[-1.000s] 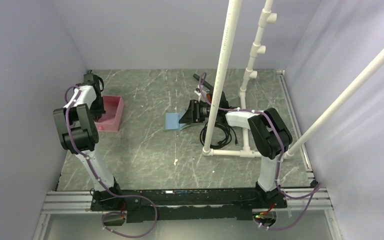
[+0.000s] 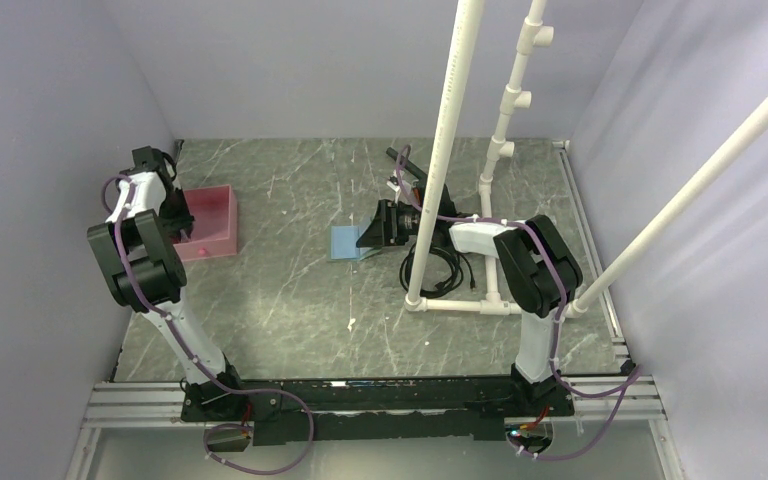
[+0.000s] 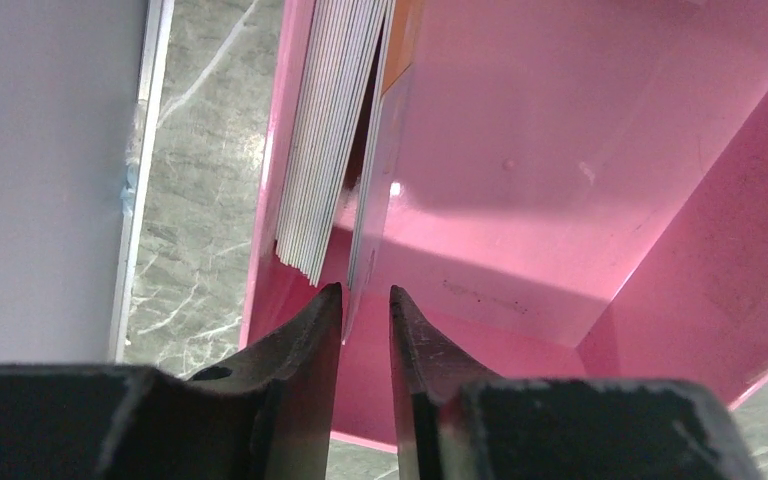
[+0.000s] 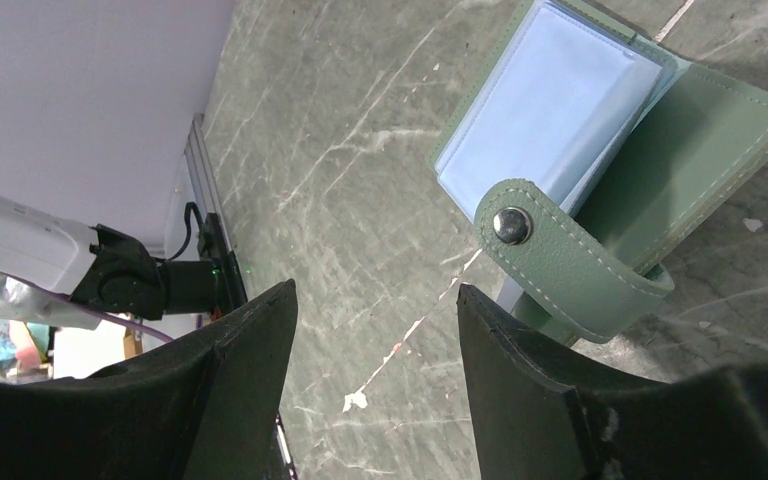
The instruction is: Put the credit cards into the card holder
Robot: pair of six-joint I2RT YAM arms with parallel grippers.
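Observation:
In the left wrist view a stack of thin white-edged cards stands on edge along one wall of the pink box. One card stands apart from the stack. Its near end reaches between the fingers of my left gripper, close to the left finger, with a gap to the right one, so the fingers are partly open. The green card holder lies unfolded on the table, blue sleeves showing and its snap strap curled up. Just short of it, my right gripper is open and empty.
The pink box sits near the left wall panel. White pipes and a coiled black cable stand by the right arm. Grey table between box and holder is clear.
Over the past second my left arm and the pink box have shifted left together. The right arm and card holder look the same.

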